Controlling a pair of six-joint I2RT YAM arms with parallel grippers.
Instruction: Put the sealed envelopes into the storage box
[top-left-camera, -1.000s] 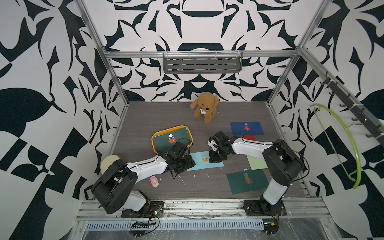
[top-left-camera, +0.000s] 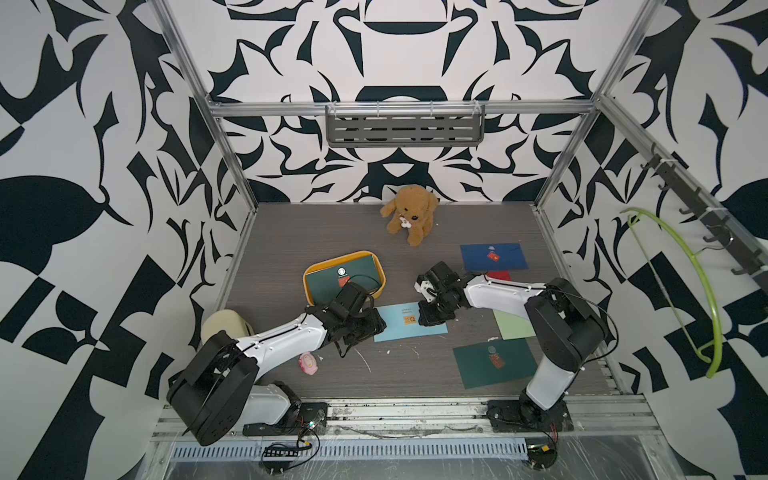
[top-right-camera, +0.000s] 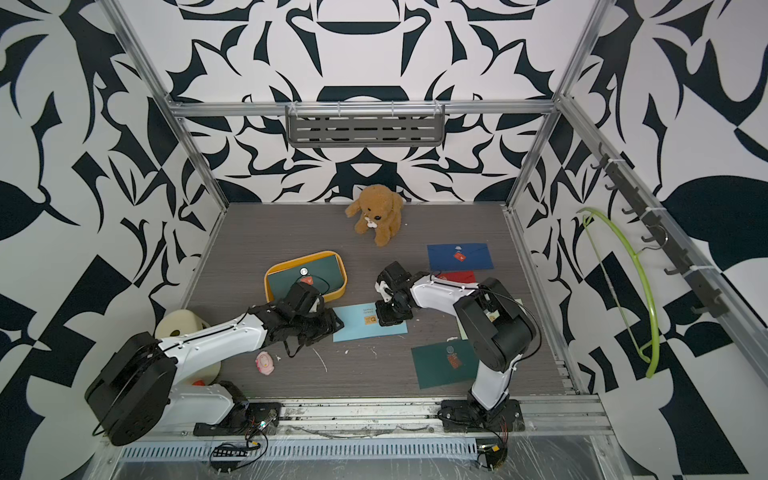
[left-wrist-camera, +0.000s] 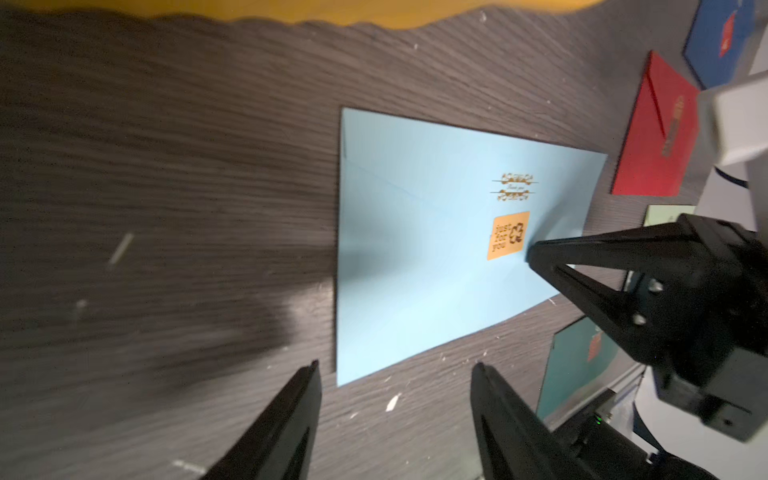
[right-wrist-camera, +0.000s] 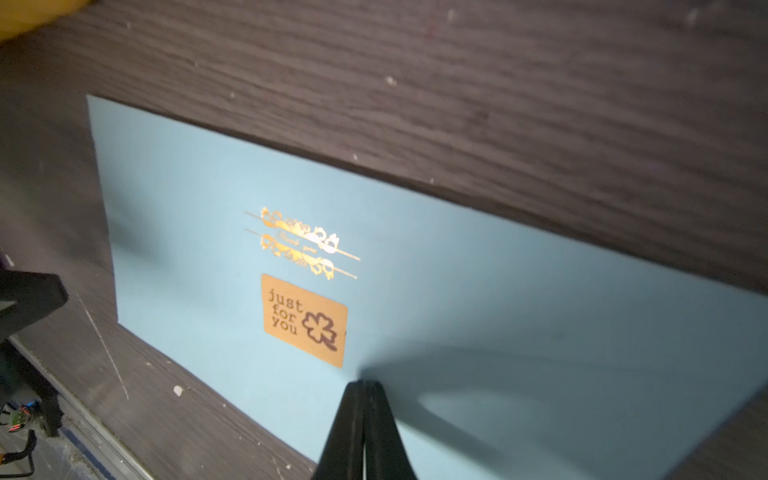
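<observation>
A light blue envelope (top-left-camera: 392, 322) lies flat on the table between my two arms. My right gripper is shut, its fingertips down on the envelope's face beside the orange sticker; nothing shows between them. Off the envelope's left end, my left gripper stands open and empty. The yellow storage box (top-left-camera: 308, 284) sits behind the left arm with a dark green envelope (top-left-camera: 326, 285) in it. On the right lie a blue envelope (top-left-camera: 484, 256), a red envelope (left-wrist-camera: 656, 132), a pale green envelope (top-left-camera: 512, 324) and another dark green envelope (top-left-camera: 488, 364).
A brown plush dog (top-left-camera: 412, 212) sits at the back. Near the left arm are a small pink object (top-left-camera: 308, 363) and a cream round object (top-left-camera: 224, 324). Bare table lies between the box and the blue envelope.
My left gripper has shifted slightly left, and more of the light blue envelope's left end shows. The right arm and the envelopes look unmoved.
</observation>
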